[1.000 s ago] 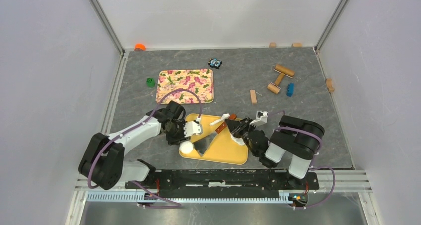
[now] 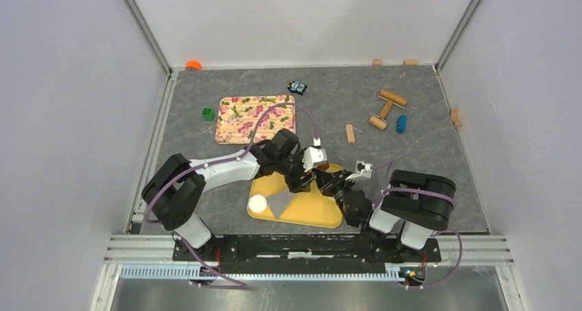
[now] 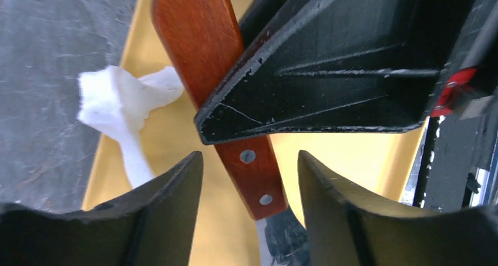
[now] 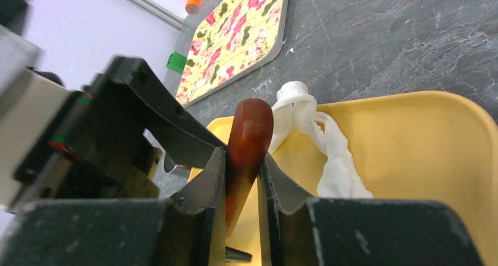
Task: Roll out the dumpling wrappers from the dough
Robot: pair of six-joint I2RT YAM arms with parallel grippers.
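In the yellow tray [image 2: 302,211] are a white dough ball [image 2: 257,203] and a scraper blade [image 2: 280,200]. Its red-brown wooden handle [image 3: 246,169] rises between my grippers. My left gripper is open around the handle's lower end, fingers apart. My right gripper has its fingers at the handle, one either side or close by; whether they grip it is unclear. A crumpled white wrapping [image 4: 340,172] lies in the tray behind the handle.
A floral board [image 2: 255,117] lies behind the tray. A wooden roller [image 2: 391,98], a small wooden block [image 2: 350,134] and a blue object [image 2: 401,123] lie at right, with clear countertop between.
My left arm has moved right and up from beside the dough ball to the scraper handle, next to my right gripper, which has shifted slightly.
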